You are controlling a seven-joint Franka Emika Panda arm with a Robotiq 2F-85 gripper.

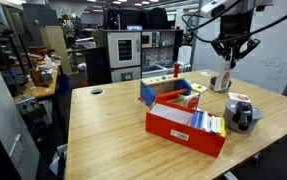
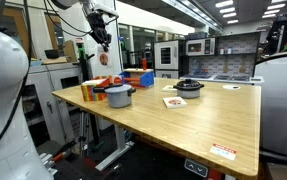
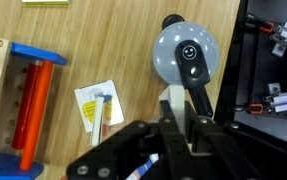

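My gripper (image 1: 229,56) is shut on a white item with a reddish-orange patch (image 1: 224,76), which hangs below it, clear of the table. In the wrist view the white item (image 3: 176,105) shows end-on between the fingers, in front of the grey lidded pot (image 3: 170,55) with its black handle. Exterior view 2 has the item (image 2: 105,58) up in the air beyond the same pot (image 2: 119,97). What exactly the item is, I cannot tell.
An open red box (image 1: 183,132) with several upright colourful things stands at the table's near edge. Behind it is a blue and red wooden toolbox (image 1: 161,90). A dark pot (image 2: 188,88) sits farther along. The left side of the wooden table (image 1: 105,125) is mostly bare.
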